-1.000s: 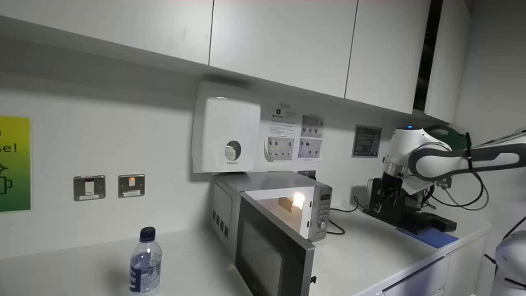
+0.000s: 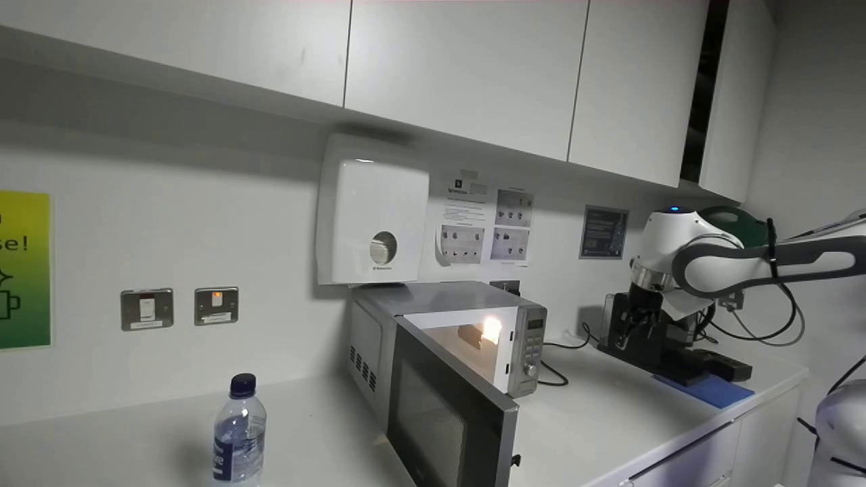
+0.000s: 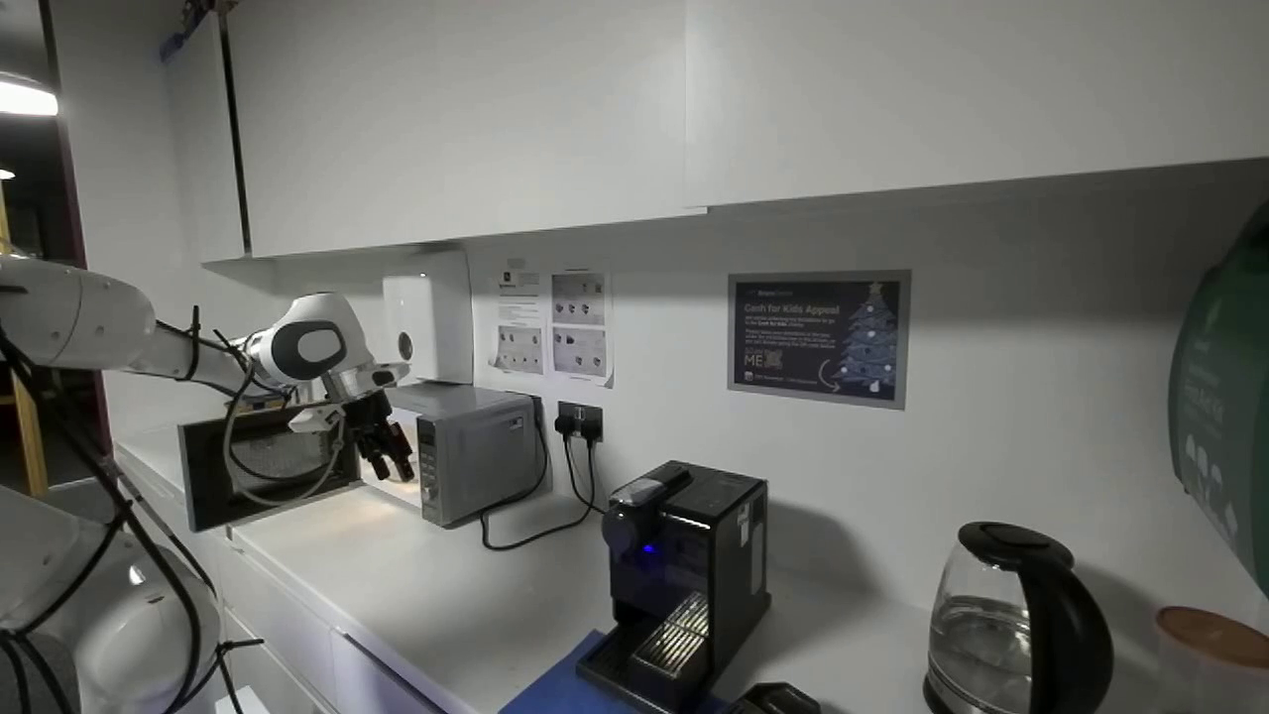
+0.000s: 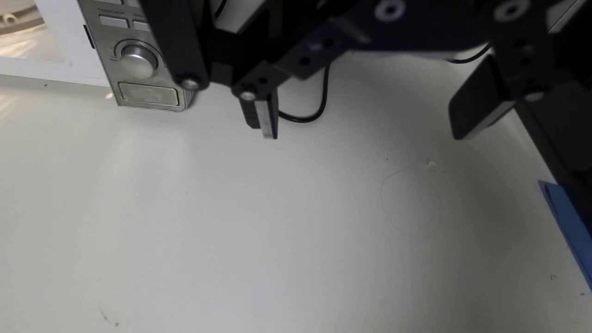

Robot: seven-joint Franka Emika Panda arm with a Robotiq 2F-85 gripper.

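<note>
My gripper is open above the bare worktop, its black fingers wide apart with only white counter below. The left finger pad (image 4: 267,116) shows beside the microwave's control panel (image 4: 147,75). A silver microwave (image 2: 454,297) stands against the wall with its lamp lit. Its dark door (image 2: 438,406) is swung wide open toward the front of the counter. In the second exterior view my gripper (image 3: 399,468) hangs in front of the microwave (image 3: 488,440). Part of the microwave's inside is hidden there by the arm.
A water bottle (image 2: 240,430) stands left of the open door. To the right are a black coffee machine (image 3: 702,571) on a blue mat (image 3: 547,690) and a glass kettle (image 3: 981,631). A black cable (image 3: 541,541) lies behind. The counter between microwave and coffee machine is clear.
</note>
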